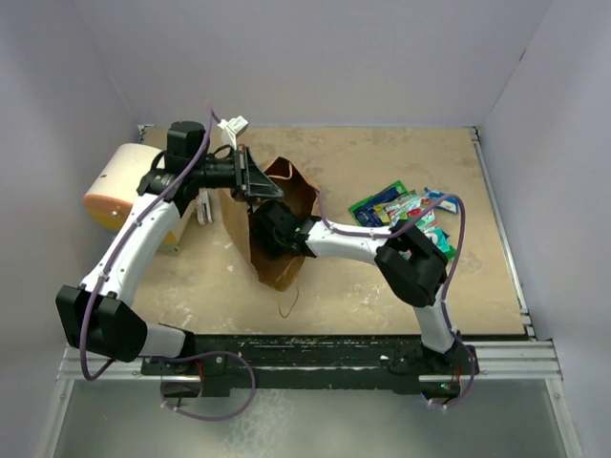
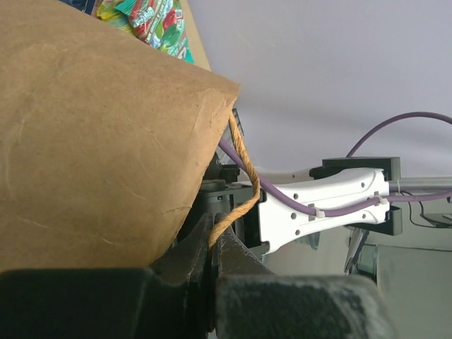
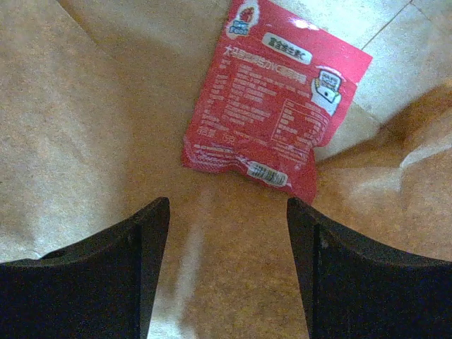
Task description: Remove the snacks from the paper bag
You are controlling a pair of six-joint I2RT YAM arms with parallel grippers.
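The brown paper bag [image 1: 282,277] stands open at mid-table. My left gripper [image 1: 256,186] is over its upper rim; in the left wrist view it [image 2: 210,282] is shut at the twisted rope handle [image 2: 244,162], beside the bag's wall [image 2: 92,148]. My right gripper [image 1: 272,229] is down inside the bag; in the right wrist view it [image 3: 228,208] is open, with a red snack packet [image 3: 268,99] lying just beyond its fingertips.
A pile of colourful snack packets [image 1: 406,205] lies on the right of the table [image 1: 458,162]. A cream and orange object [image 1: 124,191] stands at the far left. The table's front strip is clear.
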